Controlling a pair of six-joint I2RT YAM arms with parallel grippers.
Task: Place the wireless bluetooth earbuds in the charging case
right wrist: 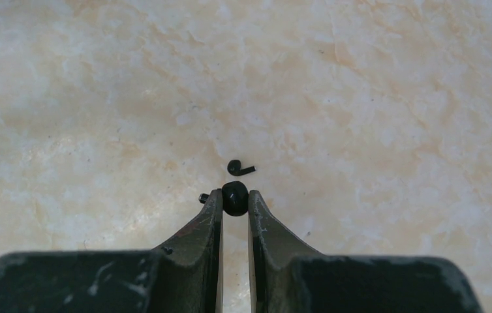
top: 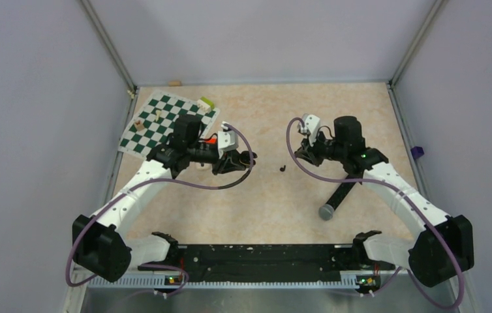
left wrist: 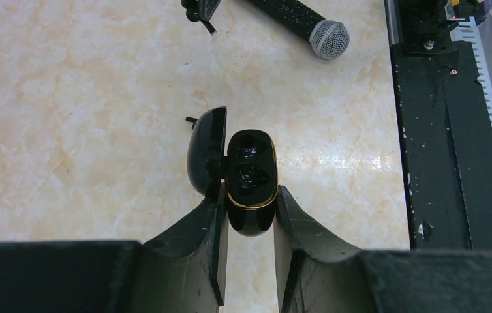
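Note:
A glossy black charging case with a gold line stands with its lid swung up, and both earbud wells look empty. My left gripper is shut on the lower part of this case, above the table. Between the fingertips of my right gripper a black earbud is held, its stem end poking out to the left. The other earbud lies on the table, also in the top view between the two arms; in the left wrist view the case lid partly covers it.
A black microphone lies on the table below the right arm. Behind the left arm are a green-and-white checkered board and a yellow-green item. The table's centre is mostly clear.

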